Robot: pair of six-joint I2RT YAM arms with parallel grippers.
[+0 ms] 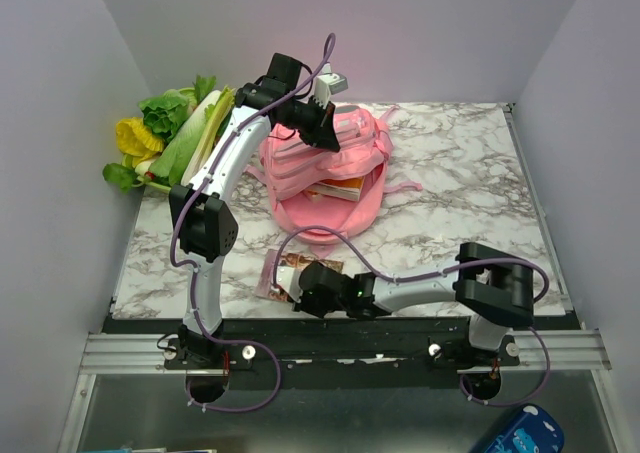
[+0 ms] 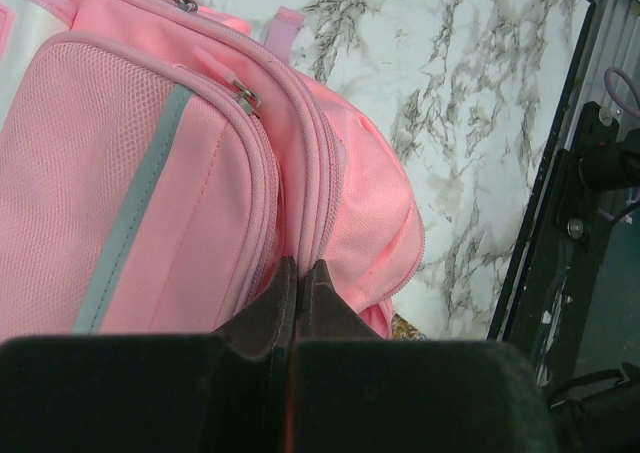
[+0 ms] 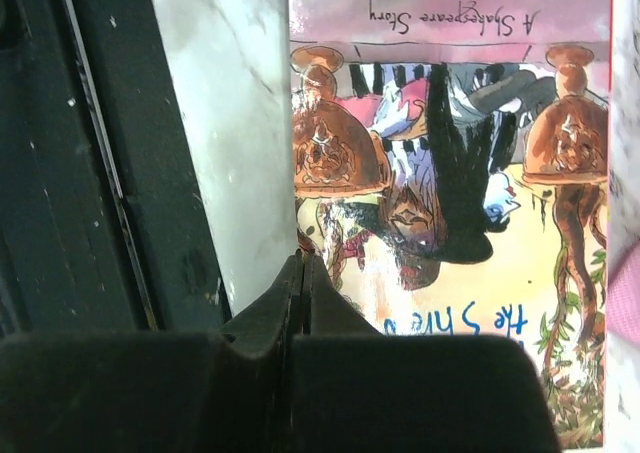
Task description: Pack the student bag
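The pink student bag (image 1: pixel 330 163) lies open on the marble table, its front flap raised and books (image 1: pixel 343 187) showing inside. My left gripper is shut at the bag's zipped edge (image 2: pixel 318 188), with the pink fabric running down to its fingertips. A picture book, "A Shakespeare Story" (image 3: pixel 450 273), lies flat near the table's front edge, partly under my right arm in the top view. Beside the book's edge, my right gripper is shut; nothing shows between its fingers. Whether its tips touch the book I cannot tell.
Vegetables (image 1: pixel 175 133) are heaped at the back left, close to the left arm. The right part of the marble table (image 1: pixel 460 173) is clear. A dark rail (image 3: pixel 110 173) runs along the front edge, close to the book. Walls rise on three sides.
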